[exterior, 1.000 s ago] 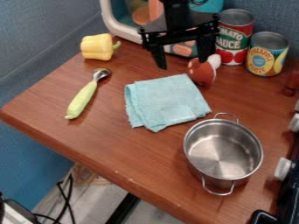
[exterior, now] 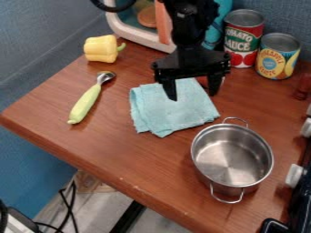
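Observation:
The black gripper (exterior: 191, 84) hangs over the back of a folded light-blue cloth (exterior: 165, 114), its two fingers apart, one low over the cloth and one to its right. It hides most of a red object behind it. Whether anything is between the fingers is hard to tell. A steel pot (exterior: 231, 158) stands at the front right of the wooden table.
A tomato sauce can (exterior: 243, 41) and a yellow-blue can (exterior: 277, 56) stand at the back right. A yellow pepper (exterior: 101, 49) and a green-handled scoop (exterior: 85, 102) lie on the left. A plastic bin (exterior: 134, 23) is at the back.
The gripper has moved down and forward toward the cloth's back edge, now covering much of the red object that showed to its right earlier.

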